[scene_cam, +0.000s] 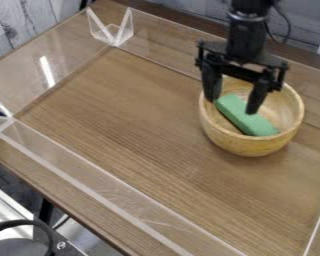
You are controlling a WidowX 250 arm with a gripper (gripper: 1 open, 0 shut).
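My black gripper [238, 87] hangs over the wooden bowl [252, 140] at the right of the table, its fingers spread open on either side and reaching down into the bowl's upper part. A green oblong block [246, 118] lies inside the bowl, lengthwise from back left to front right, between and below the fingertips. Whether a finger touches it, I cannot tell.
The wooden table [136, 170] is mostly bare at the left and front. A clear plastic piece [111, 28] stands at the back left. Cables and dark parts lie beyond the table's lower-left edge.
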